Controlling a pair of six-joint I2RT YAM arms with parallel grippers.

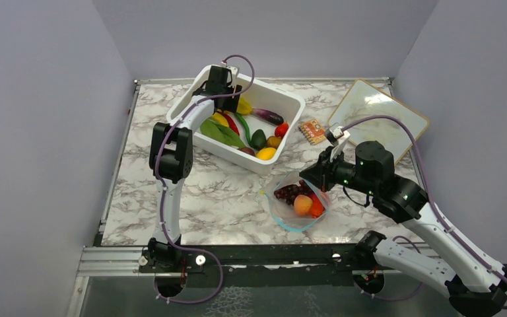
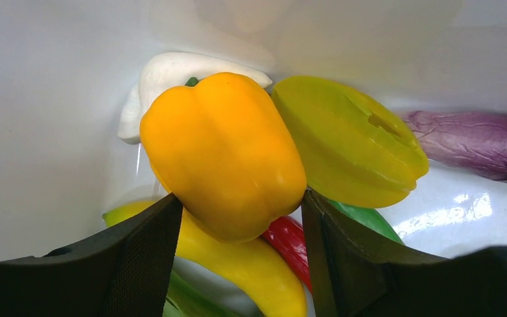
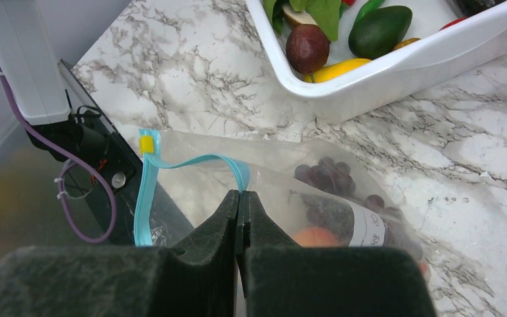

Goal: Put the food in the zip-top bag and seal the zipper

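Note:
An orange bell pepper (image 2: 224, 145) sits between the fingertips of my left gripper, which reaches into the white bin (image 1: 257, 165) at the back; whether it grips firmly is unclear. My right gripper is shut on the blue zipper edge of the clear bag (image 3: 284, 148), near the front right of the table. The bag holds grapes (image 1: 286, 193), an orange round fruit (image 1: 303, 205) and something red-orange (image 1: 316, 208). A yellow slider (image 3: 146, 144) is at one end of the zipper.
The bin also holds a starfruit (image 2: 343, 139), eggplant (image 1: 267, 115), avocado (image 1: 258, 139) and several other foods. A notebook (image 1: 312, 131) and a board (image 1: 376, 109) lie to the right. Marble table left of the bag is clear.

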